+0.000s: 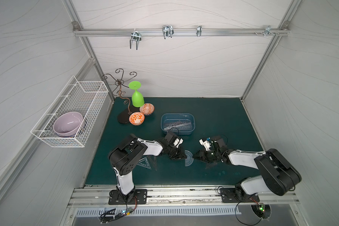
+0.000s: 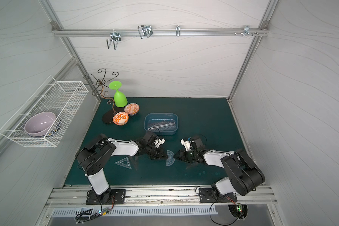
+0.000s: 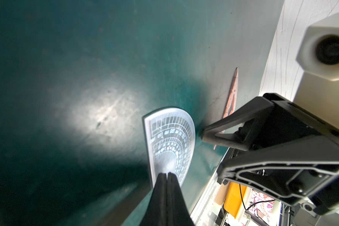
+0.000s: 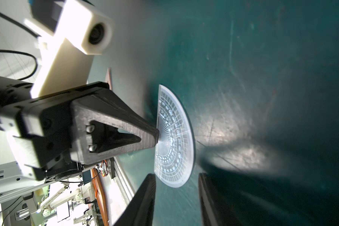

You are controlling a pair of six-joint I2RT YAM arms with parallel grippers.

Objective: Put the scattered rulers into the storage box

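Observation:
A clear protractor (image 1: pixel 189 158) lies flat on the dark green table between my two grippers. My left gripper is shut on the protractor's straight edge. Its tip sits at the protractor's straight edge in the right wrist view, the edge pinched between the fingers. My right gripper is open around an empty gap, near the protractor's curved side. A clear set square (image 2: pixel 124 162) lies on the table below the left arm. The blue storage box (image 1: pixel 178 114) behind the grippers holds several clear rulers (image 1: pixel 177 124).
Orange patterned bowls (image 1: pixel 136 118), a green goblet (image 1: pixel 137 98) and a scrolled metal stand (image 1: pixel 119 82) occupy the back left. A white wire basket (image 1: pixel 69 142) with a lilac bowl (image 1: pixel 68 124) hangs on the left wall. The back right table is clear.

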